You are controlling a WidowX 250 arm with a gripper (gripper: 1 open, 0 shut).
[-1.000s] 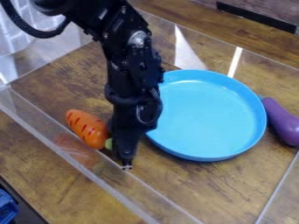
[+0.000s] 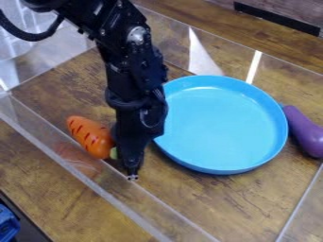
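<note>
My black gripper (image 2: 131, 165) points straight down, low at the wooden surface, just right of an orange carrot toy (image 2: 89, 133) with a green top. The gripper looks shut; whether anything is between its fingertips is hard to see. A blue plate (image 2: 221, 123) lies right of the gripper, partly behind the arm.
A purple eggplant toy (image 2: 303, 130) lies at the right edge. A clear plastic wall runs along the left and front, with a dark blue object (image 2: 7, 227) at the lower left corner. Bare wood (image 2: 240, 203) shows in front of the plate.
The arm has shifted very slightly over the last second, and the carrot has shifted slightly left with it; the plate looks unchanged.
</note>
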